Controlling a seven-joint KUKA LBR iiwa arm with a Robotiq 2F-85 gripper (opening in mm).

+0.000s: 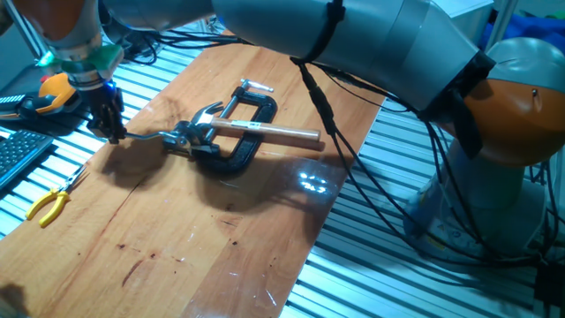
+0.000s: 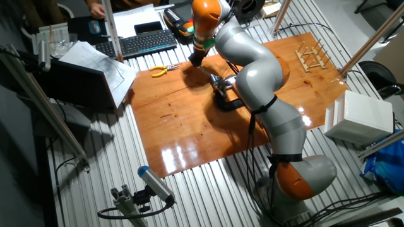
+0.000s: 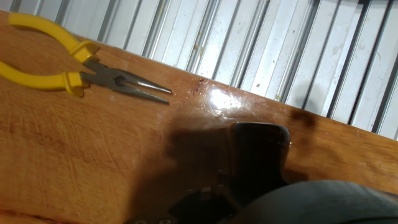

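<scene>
At the left of the table in exterior view 1, my gripper [image 1: 115, 137] is shut on the end of a silver metal tool [image 1: 146, 136] with a bent, thin handle. The tool's thicker far end [image 1: 179, 141] reaches over to the hammer's head and the clamp; whether it touches them cannot be told. A claw hammer [image 1: 278, 133] with a wooden handle lies across a black C-clamp [image 1: 234, 163]. In the wrist view one dark finger [image 3: 258, 152] shows; the held tool is not visible there.
Yellow-handled pliers [image 3: 118, 79] lie near the table's edge [image 3: 249, 99], left of the gripper in exterior view 1. A keyboard [image 2: 140, 45] is beyond that edge. At the far right of exterior view 2 stands a wooden peg rack [image 2: 311, 57]. The front of the table is clear.
</scene>
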